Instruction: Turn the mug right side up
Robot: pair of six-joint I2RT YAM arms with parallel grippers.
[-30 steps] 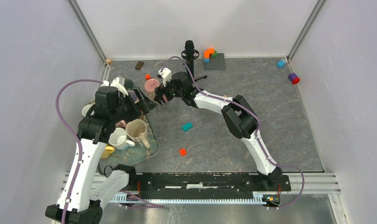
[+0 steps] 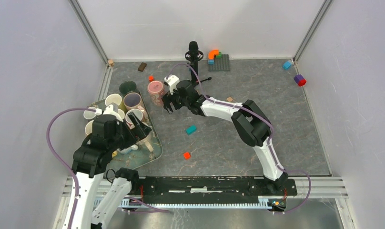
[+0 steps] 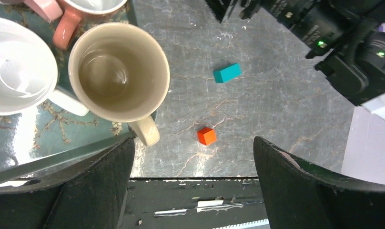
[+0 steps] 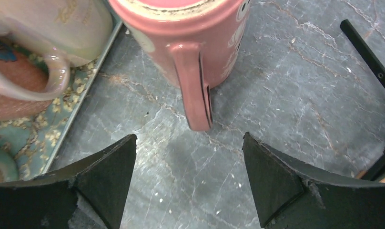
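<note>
The pink mug (image 2: pixel 156 91) (image 4: pixel 183 24) stands on the table just outside the tray, its handle (image 4: pixel 195 90) toward my right gripper (image 2: pixel 169 106), whose fingers are apart with only table between them, short of the handle. My left gripper (image 2: pixel 139 125) is open over the right part of the tray, above a beige mug (image 3: pixel 119 71). A white mug (image 3: pixel 21 67) sits beside that one. Whether the pink mug's top is its rim or base is hard to tell.
The tray (image 3: pixel 57 150) holds several mugs. A cyan block (image 2: pixel 190 129), a red cube (image 2: pixel 186 155) and a black stand (image 2: pixel 194 57) are on the table. The middle and right of the table are mostly clear.
My right gripper has drawn back a little from the pink mug, toward the front and right. My left gripper has moved toward the front-left over the tray.
</note>
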